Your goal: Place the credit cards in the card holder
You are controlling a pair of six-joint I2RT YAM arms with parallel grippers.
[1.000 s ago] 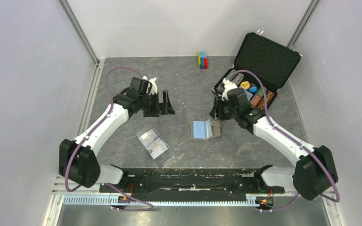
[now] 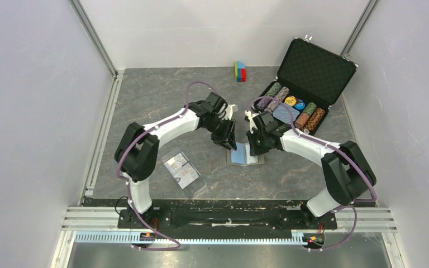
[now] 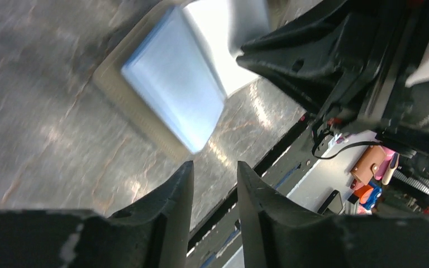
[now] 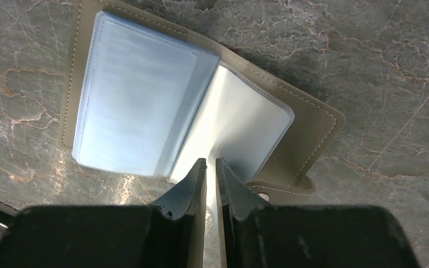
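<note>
The card holder [image 2: 237,153] lies open on the table, with a pale blue sleeve [image 4: 139,95] on the left and a white sleeve [image 4: 229,117] on the right over an olive cover. My left gripper hangs above and left of the holder, part open, nothing visible between its fingers. My right gripper is over the white sleeve, fingertips close together with a narrow gap; whether it touches the sleeve I cannot tell. A clear sheet holding cards [image 2: 181,170] lies at the front left.
An open chip case [image 2: 313,72] stands at the back right. Coloured blocks [image 2: 239,71] sit at the back middle. The left rear of the table is clear. The two grippers are close together at the holder.
My left gripper has swung right to the holder. My right gripper has moved left and forward onto it from near the case, and the white sleeve now lies flatter.
</note>
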